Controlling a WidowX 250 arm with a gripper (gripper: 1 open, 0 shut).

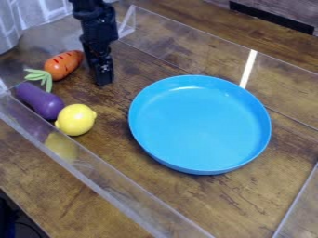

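The dark gripper [99,60] reaches down from the top left, just right of an orange carrot [62,63] with a green leafy top. Its fingers look apart, with nothing clear between them, though they are dark and blurry. Below the carrot lie a purple eggplant [40,101] and a yellow lemon [76,120]. A large blue plate [199,125] fills the middle right.
Clear plastic walls border the wooden surface [162,204] along the left, top and right. A grey-white object [7,23] sits at the top left corner. Bare wood surrounds the plate, above and below.
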